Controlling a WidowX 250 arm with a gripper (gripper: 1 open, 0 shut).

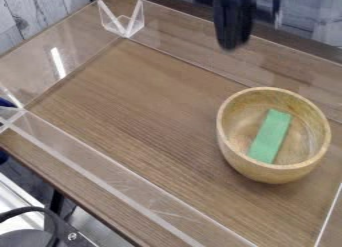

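A tan round bowl (233, 138) sits on the right of the wooden table, with a green oblong block (270, 135) inside it. The dark gripper (233, 36) is at the top of the view, above and behind the bowl and clear of it. It is blurred and cut off by the frame's edge, so its fingers are hard to make out; nothing visible hangs from it.
The wooden table (120, 111) is mostly bare to the left and in front. Clear plastic pieces edge it at top left and left. A dark cable or base part shows at the lower left corner.
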